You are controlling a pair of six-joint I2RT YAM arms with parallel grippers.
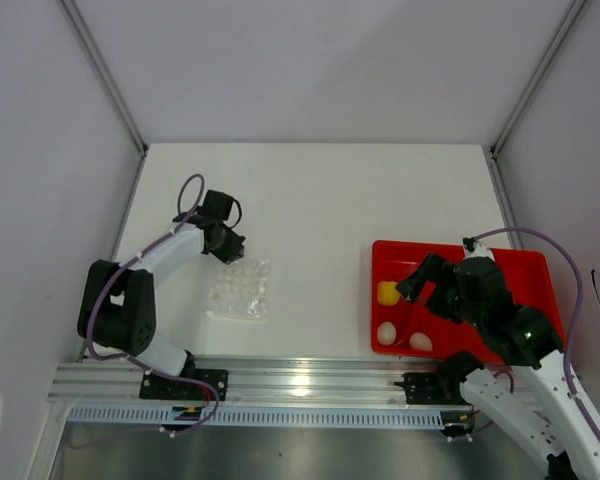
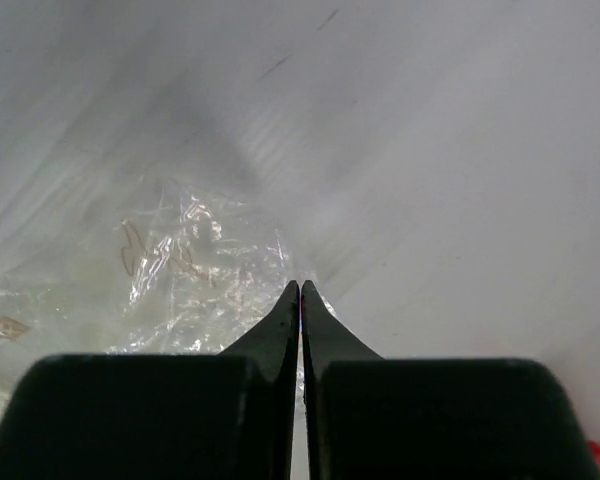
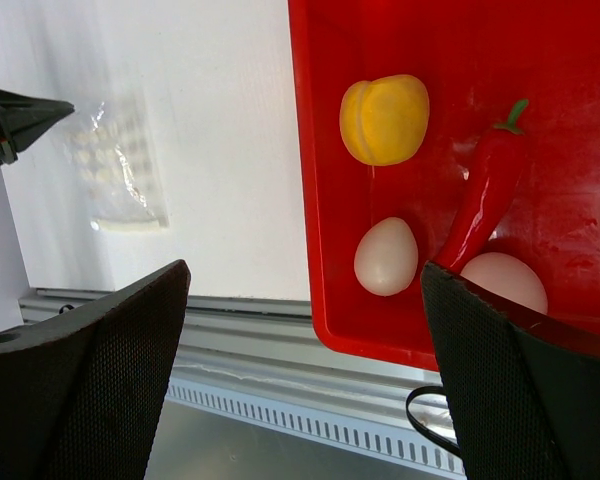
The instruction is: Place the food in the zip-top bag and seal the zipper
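Observation:
The clear zip top bag [image 1: 238, 290] lies on the left of the white table, empty as far as shows. At its far edge, my left gripper [image 1: 240, 254] is shut, with the thin film seemingly pinched at its fingertips; the left wrist view shows crinkled bag film [image 2: 195, 265] running up to the tips. My right gripper is open above the red tray [image 3: 315, 200], nothing between its fingers. Inside the tray are a yellow food piece [image 3: 385, 120], a red chili pepper [image 3: 490, 190], one egg [image 3: 387, 256] and a second egg [image 3: 505, 282].
Bare white table [image 1: 310, 220] spreads between bag and tray and across the back. A metal rail [image 1: 300, 370] runs along the front edge. Grey walls enclose the sides.

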